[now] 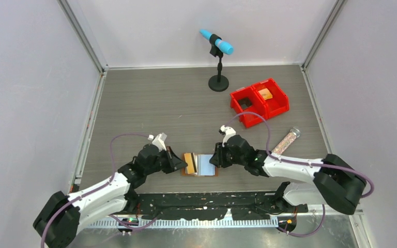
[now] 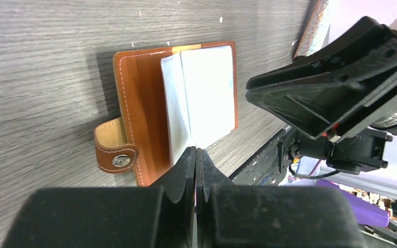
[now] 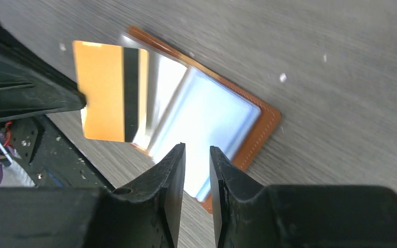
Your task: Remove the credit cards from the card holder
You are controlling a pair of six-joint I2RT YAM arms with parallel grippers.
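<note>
An orange card with a black stripe (image 3: 103, 93) stands out over the left part of the brown card holder (image 2: 144, 103). My left gripper (image 1: 185, 165) is shut on this card's left edge, as the right wrist view shows; in the left wrist view its fingertips (image 2: 190, 157) meet and the card is hard to make out. The holder lies unfolded on the table, its pale inner sleeves (image 3: 201, 124) facing up. At the holder's right end, my right gripper is open a little, its fingertips narrowly apart over the pale sleeve.
Two red bins (image 1: 261, 103) stand at the back right, with small items inside. Behind them is a blue microphone on a black stand (image 1: 218, 82). A clear tube (image 1: 286, 141) lies near the right arm. The left and middle of the table are free.
</note>
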